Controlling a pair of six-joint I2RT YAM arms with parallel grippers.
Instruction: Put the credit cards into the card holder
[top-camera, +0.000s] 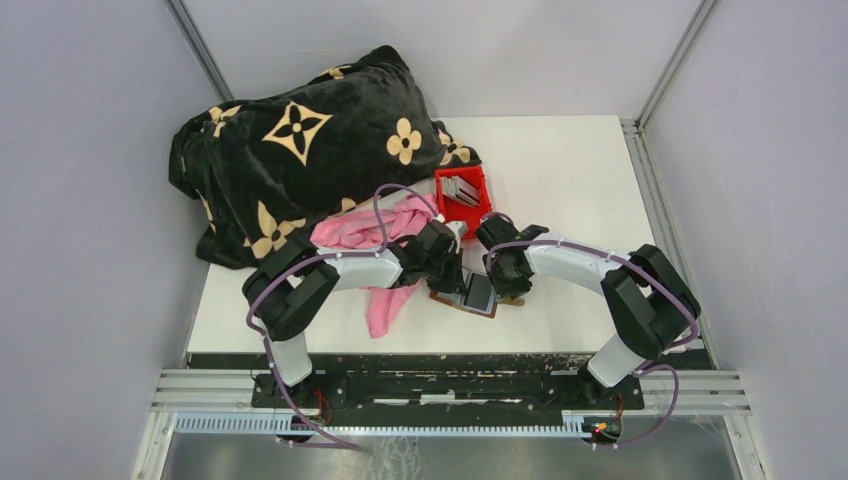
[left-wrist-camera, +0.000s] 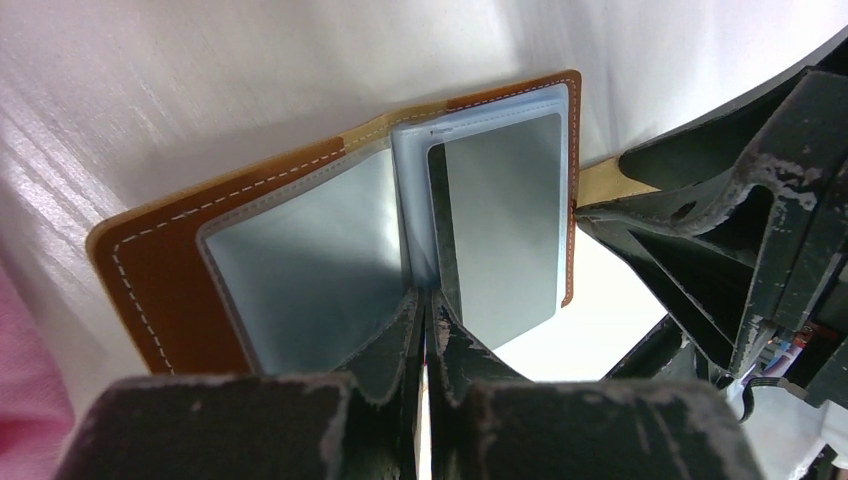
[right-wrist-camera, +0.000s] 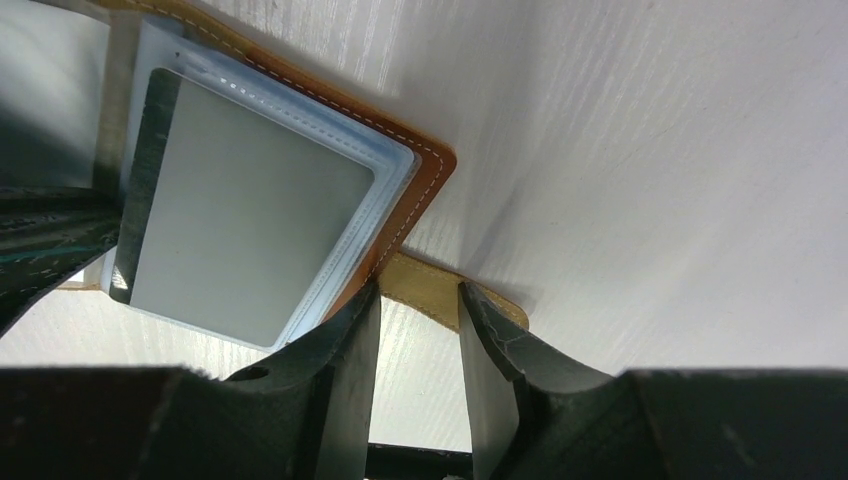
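Note:
The brown card holder (top-camera: 463, 305) lies open on the table, with clear sleeves holding grey panels. In the left wrist view my left gripper has its fingertips together at the middle sleeve edge; whether something thin is between them is hard to see. In the right wrist view my right gripper stands part open over the tan strap (right-wrist-camera: 420, 288) at the holder's side, a finger on either side along it. A stack of cards (top-camera: 459, 190) sits in the red box (top-camera: 462, 216) behind the holder.
A pink cloth (top-camera: 385, 310) lies left of the holder, a large dark patterned blanket (top-camera: 310, 150) at the back left. The white table (top-camera: 560, 170) is clear at back right and front right.

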